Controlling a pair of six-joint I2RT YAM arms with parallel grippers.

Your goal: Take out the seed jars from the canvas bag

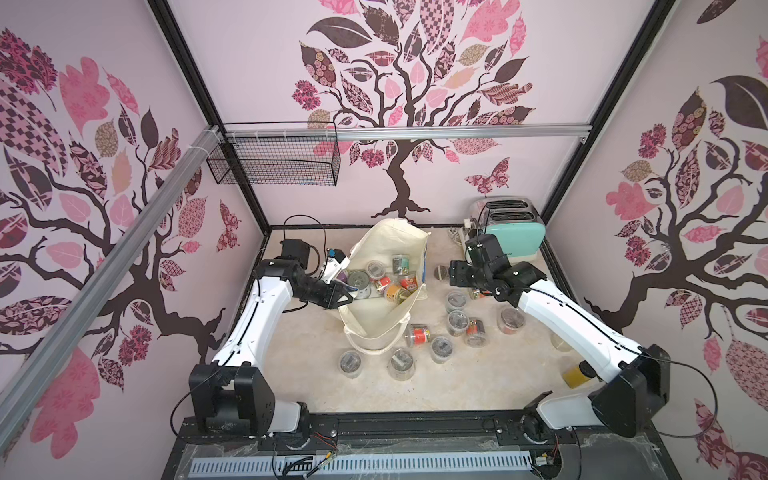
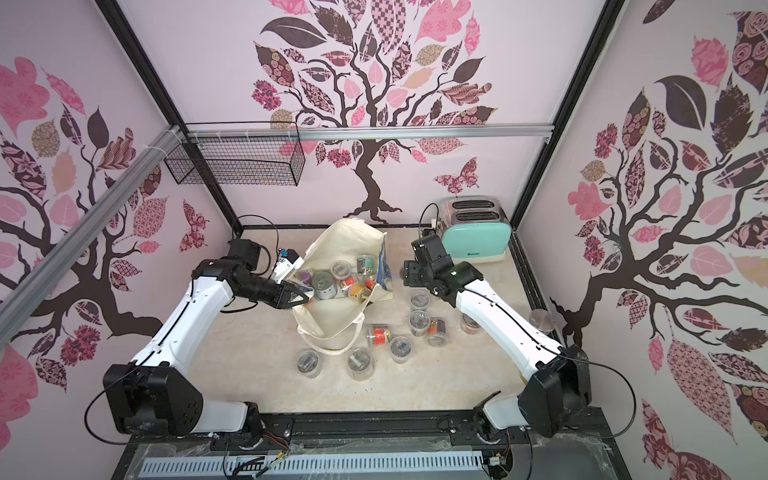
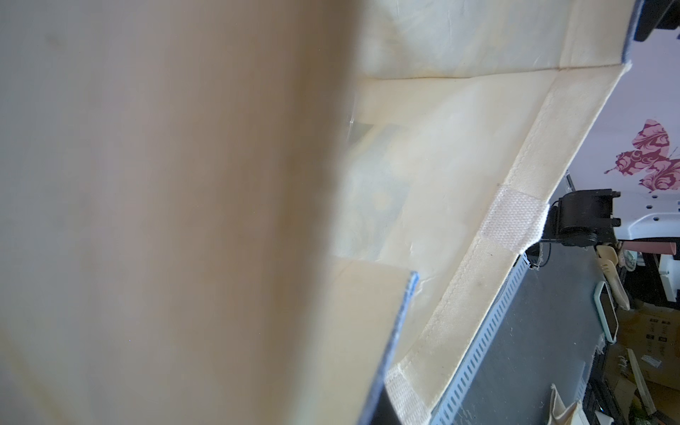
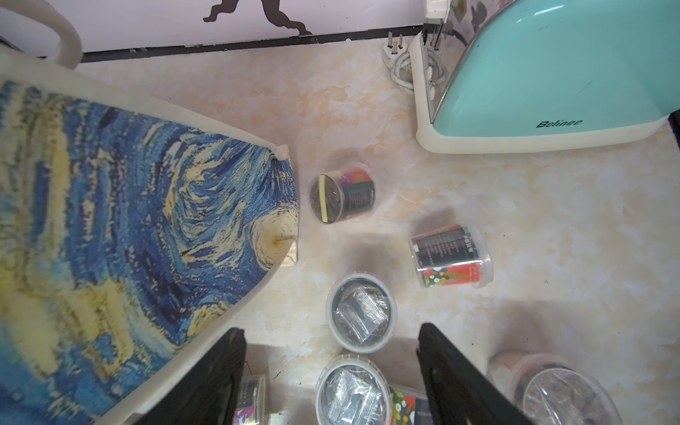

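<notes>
The cream canvas bag (image 1: 376,324) stands open with seed jars (image 2: 324,284) of several sizes inside; its blue painted side (image 4: 177,226) fills the left of the right wrist view. My left gripper (image 2: 292,296) is at the bag's left edge; bag fabric fills its wrist view and hides the fingertips. My right gripper is open above the table right of the bag, nothing held between its fingers, over upright jars (image 4: 361,311). Two jars lie on their sides nearby (image 4: 342,194), one with a red label (image 4: 449,258).
A mint toaster (image 4: 542,78) with its plug stands at the back right. More jars (image 1: 401,364) are spread in front of and right of the bag. A wire basket (image 1: 272,160) hangs on the rail above. The table's front left is fairly clear.
</notes>
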